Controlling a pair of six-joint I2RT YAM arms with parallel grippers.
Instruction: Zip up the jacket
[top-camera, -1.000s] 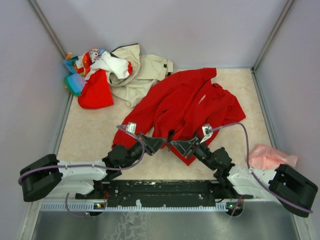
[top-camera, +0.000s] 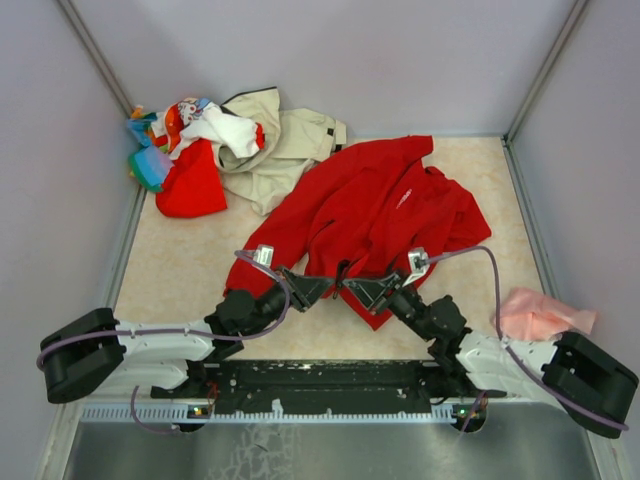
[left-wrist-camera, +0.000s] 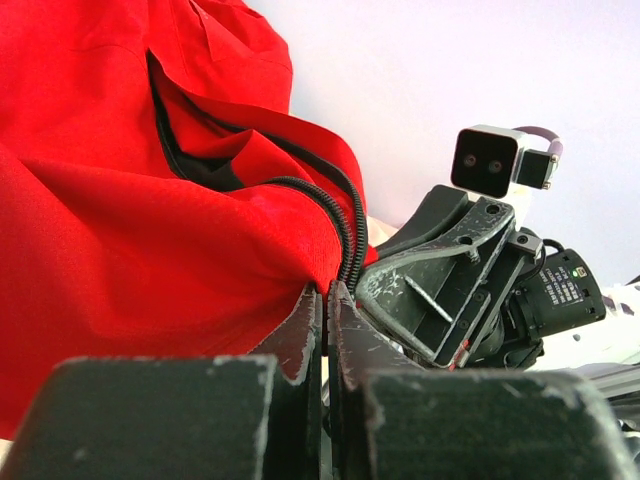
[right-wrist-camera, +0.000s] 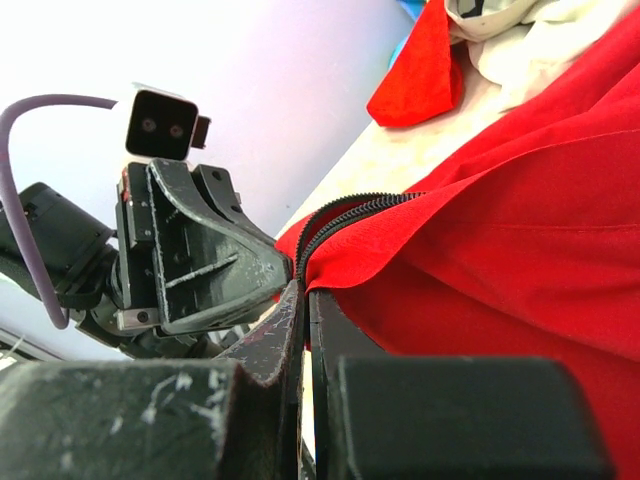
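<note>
The red jacket (top-camera: 380, 210) lies spread in the middle of the table. Near its front edge both grippers face each other at the zipper (left-wrist-camera: 345, 230). My left gripper (top-camera: 326, 281) is shut on the zipper's end, seen in the left wrist view where black tape and red cloth run into its fingertips. My right gripper (top-camera: 351, 286) is shut on the zipper end right beside it; in the right wrist view the two zipper tracks (right-wrist-camera: 340, 220) converge into its fingers. Whether the slider is engaged is hidden by the fingers.
A pile of clothes (top-camera: 270, 150) in cream, white, red and blue sits at the back left. A pink cloth (top-camera: 540, 312) lies at the right front. Bare table (top-camera: 175, 265) shows on the left, and walls surround the workspace.
My right gripper has shifted very slightly; otherwise the arms and jacket look the same.
</note>
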